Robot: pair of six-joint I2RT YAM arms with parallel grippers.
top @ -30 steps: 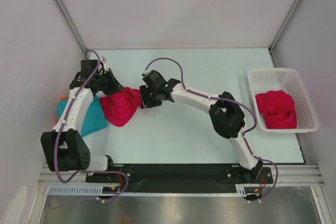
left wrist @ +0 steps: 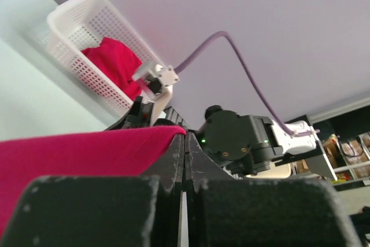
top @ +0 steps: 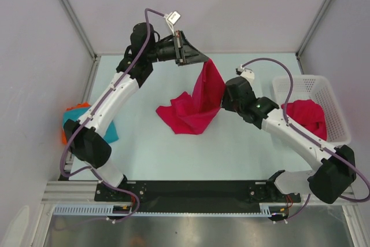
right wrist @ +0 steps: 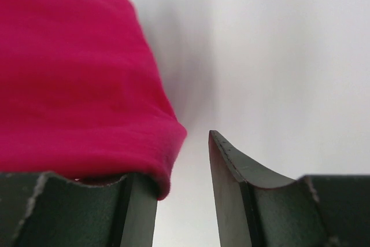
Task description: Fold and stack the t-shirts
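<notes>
A red T-shirt (top: 191,114) hangs from my raised left gripper (top: 196,56) at the middle of the table, its lower part spread on the surface. In the left wrist view, the shirt's edge (left wrist: 98,154) ends at the shut fingertips of that gripper. My right gripper (top: 230,93) is at the shirt's right side; in the right wrist view its fingers stand open around a curled edge of the red cloth (right wrist: 87,73), which rests against the left finger.
A white basket (top: 338,136) with red cloth (top: 303,120) stands at the right. Blue folded cloth (top: 107,131) and some orange cloth lie at the far left. The front of the table is clear.
Both arms have moved right across the table, the left one also higher toward the back. The red shirt has been drawn along with them, away from the blue cloth, and part is lifted.
</notes>
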